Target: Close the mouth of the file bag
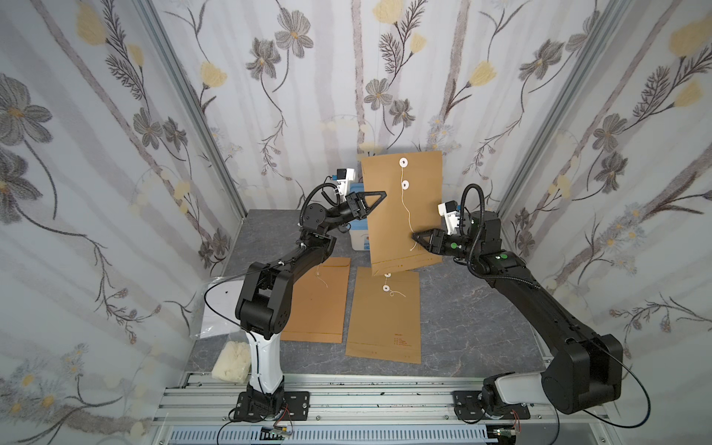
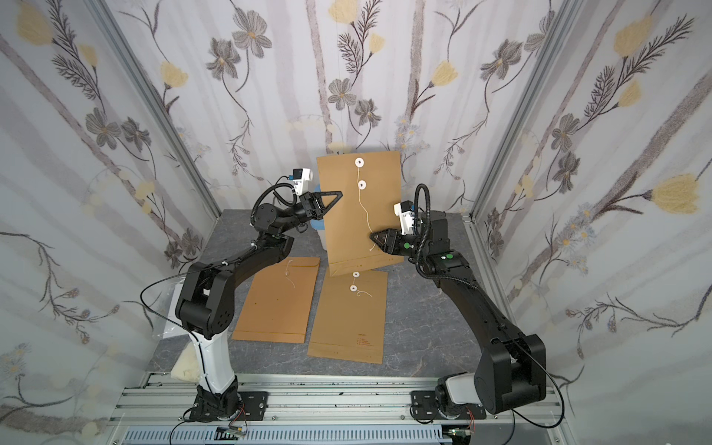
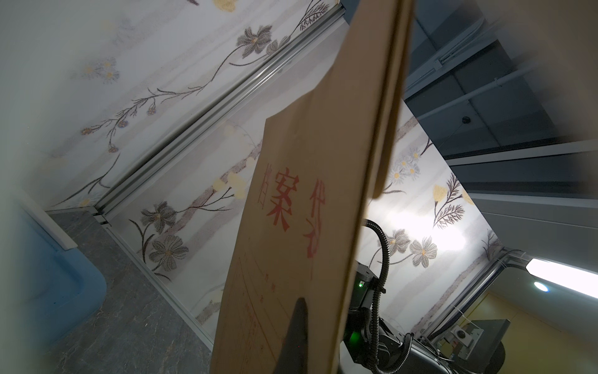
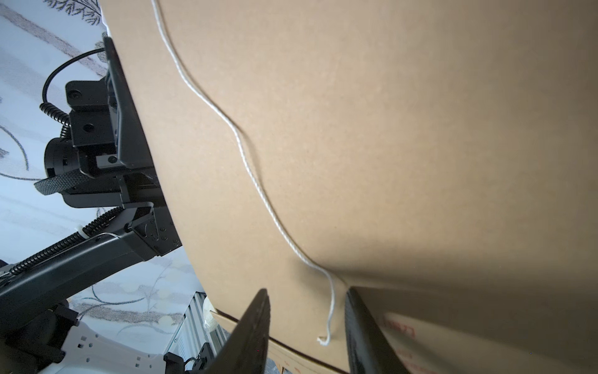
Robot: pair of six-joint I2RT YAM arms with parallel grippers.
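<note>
A brown file bag (image 1: 385,222) is held upright above the table, its string side facing the overhead cameras. Near its top are two white buttons (image 1: 403,162), and a white string (image 4: 249,165) runs down from them, its end loose. At the bag's left edge, my left gripper (image 1: 379,203) is shut on the bag, one finger in front; the left wrist view shows the bag's back with red print. My right gripper is part open low on the front face, with the string's lower end between its fingers but touching neither finger.
Two more file bags lie flat on the table, an orange-brown one (image 2: 278,304) to the left and a brown one (image 2: 347,319) in front. A blue-and-white box (image 1: 359,236) stands behind the held bag. Bare grey table (image 1: 482,326) lies to the right.
</note>
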